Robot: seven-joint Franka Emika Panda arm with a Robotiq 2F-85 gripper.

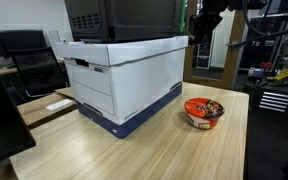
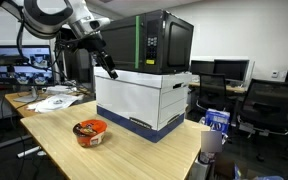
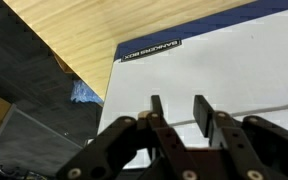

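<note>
My gripper shows a gap between its dark fingertips in the wrist view, with nothing between them. It hangs in the air by the front of the black microwave in exterior view 2. On the wooden table stands a sealed red-orange instant-noodle bowl with a printed lid; the same bowl is lower than my gripper in exterior view 2. The microwave rests on a white box with a blue base.
Bare table lies in front of the box. A white bottle is at the right in exterior view 2, near a blue-and-white package. A dark monitor stands at the left in exterior view 1.
</note>
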